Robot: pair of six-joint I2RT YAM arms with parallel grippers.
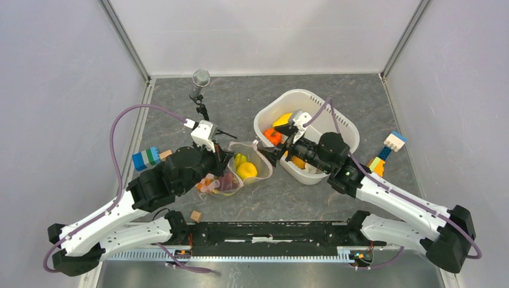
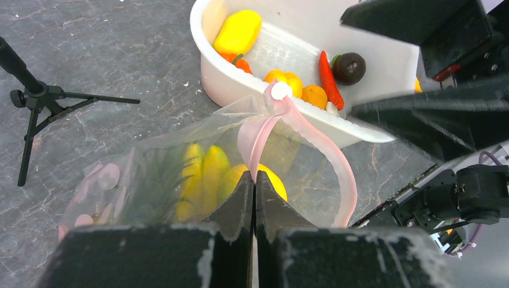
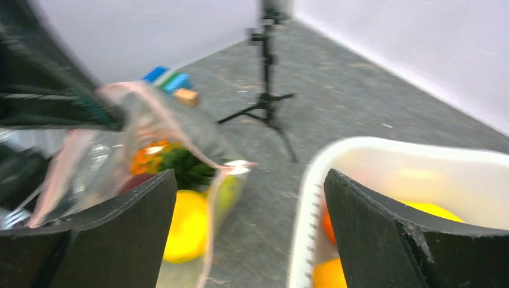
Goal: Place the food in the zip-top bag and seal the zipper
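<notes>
A clear zip top bag [image 2: 162, 162] with a pinkish rim lies mouth open toward the right. My left gripper is shut on the bag's rim. Inside the bag are a round yellow fruit [image 1: 246, 170], yellow-green food [image 1: 239, 159] and other pieces near its closed end. My right gripper [image 1: 268, 144] stands open with nothing between its fingers, just right of the bag's mouth and over the near left edge of the white basket [image 1: 349, 123]. In the right wrist view the yellow fruit [image 3: 186, 227] shows within the bag, beyond the left finger.
The basket still holds several foods, among them a dark avocado [image 2: 349, 68] and a red chili [image 2: 328, 78]. A microphone on a tripod [image 1: 198, 94] stands behind the bag. Toy blocks [image 1: 146, 158] lie at far left and others [image 1: 386, 151] at far right.
</notes>
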